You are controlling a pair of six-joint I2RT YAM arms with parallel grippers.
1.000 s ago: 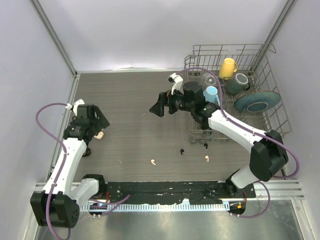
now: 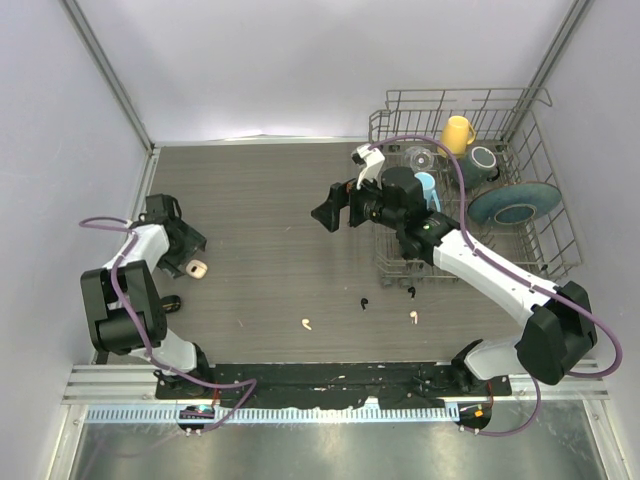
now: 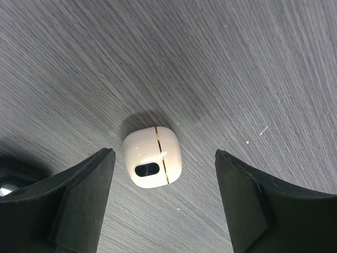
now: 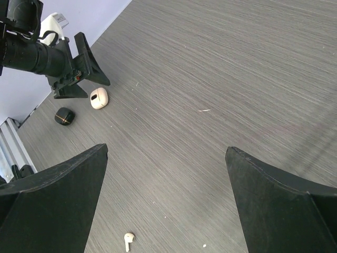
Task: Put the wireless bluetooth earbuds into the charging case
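Observation:
A cream charging case (image 3: 151,157) with a dark slot lies shut on the table, between and just beyond the tips of my part-open left gripper; neither finger touches it. From the top, the case (image 2: 197,269) sits beside that gripper (image 2: 190,258). A black case (image 2: 171,303) lies nearer the front. My right gripper hangs over mid-table, open and empty. One white earbud (image 2: 306,324) lies at front centre, another white earbud (image 2: 414,317) further right. Two black earbuds rest near the rack.
A wire dish rack (image 2: 390,262) holding mugs (image 2: 457,135) and a blue plate (image 2: 515,203) fills the right side. A wall is close to the left arm. The table's middle and back are bare.
My left gripper has come down and shifted left beside the cream case. The black case went from partly hidden to visible. The right arm has drifted slightly right.

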